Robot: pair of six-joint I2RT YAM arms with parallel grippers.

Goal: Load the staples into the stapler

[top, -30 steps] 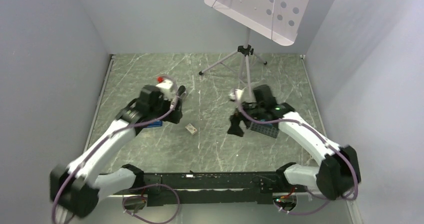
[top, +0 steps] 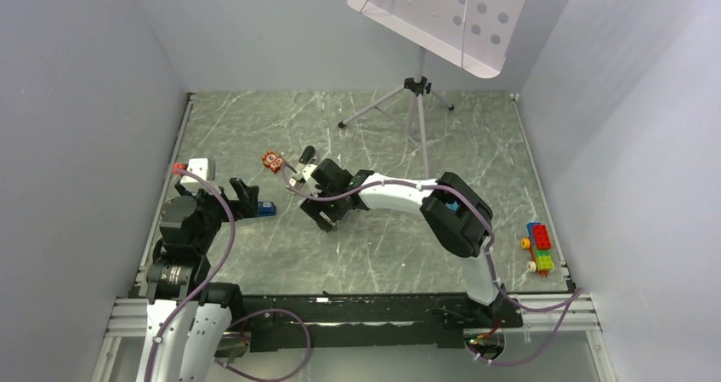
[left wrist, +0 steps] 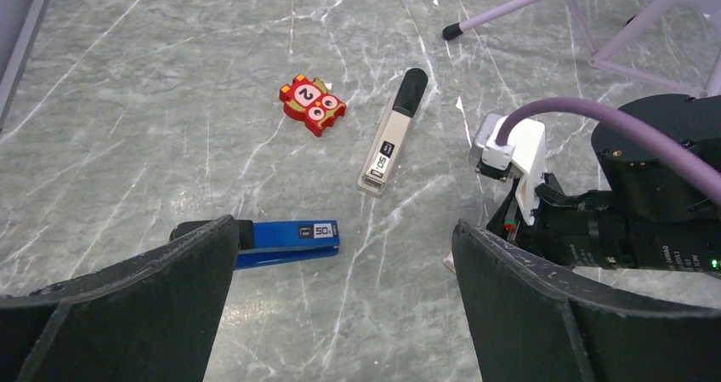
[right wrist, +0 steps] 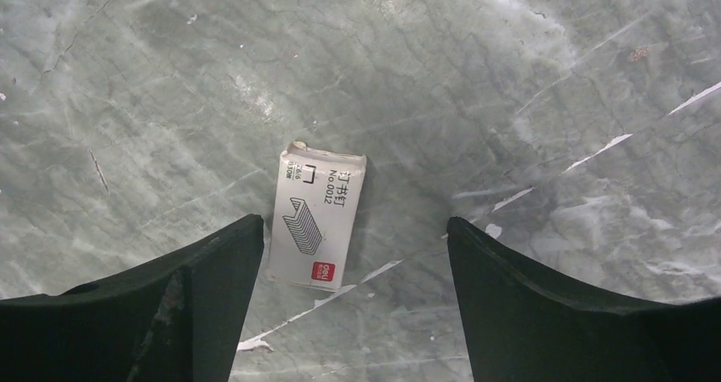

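Observation:
My right gripper (top: pixel 320 213) is low over the table's middle. In the right wrist view its fingers stand apart on either side of a white staple box (right wrist: pixel 315 216), close to the left finger, with a wide gap on the right. A blue stapler (left wrist: pixel 293 237) lies at the left of the table, partly behind a finger in the left wrist view. My left gripper (top: pixel 241 199) hangs open at the left, above the stapler's area, with nothing between its fingers.
A red owl toy (left wrist: pixel 311 103) and a grey-and-black stick-like item (left wrist: pixel 393 131) lie behind the stapler. A tripod stand (top: pixel 421 118) is at the back, toy bricks (top: pixel 540 248) at the right edge. The front middle is clear.
My right gripper has moved left and down onto the staple box. My left gripper has drawn back to the left from the middle.

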